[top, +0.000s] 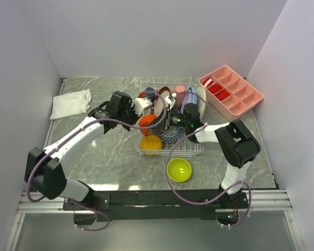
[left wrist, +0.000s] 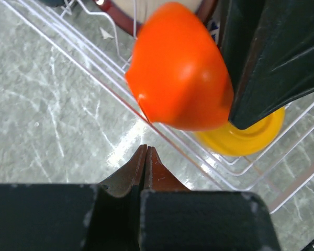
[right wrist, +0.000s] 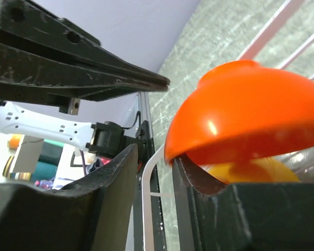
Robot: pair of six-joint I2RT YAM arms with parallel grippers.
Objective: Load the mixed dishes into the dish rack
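An orange bowl (top: pixel 147 122) (left wrist: pixel 180 73) (right wrist: pixel 246 110) is tilted over the left part of the white dish rack (top: pixel 170 152). The right gripper (top: pixel 165 119) is at the bowl's edge; in the right wrist view its fingers reach the rim, though whether they grip is unclear. The left gripper is shut with nothing showing between its fingers, just outside the rack beside the bowl. A yellow bowl (top: pixel 151 142) (left wrist: pixel 240 141) lies in the rack below the orange one, near a blue patterned bowl (top: pixel 169 136). Plates and cups stand behind.
A green bowl (top: pixel 179 170) sits on the counter in front of the rack. A pink compartment bin (top: pixel 235 83) with red items is at back right. A white cloth (top: pixel 70 104) lies at back left. The counter left of the rack is clear.
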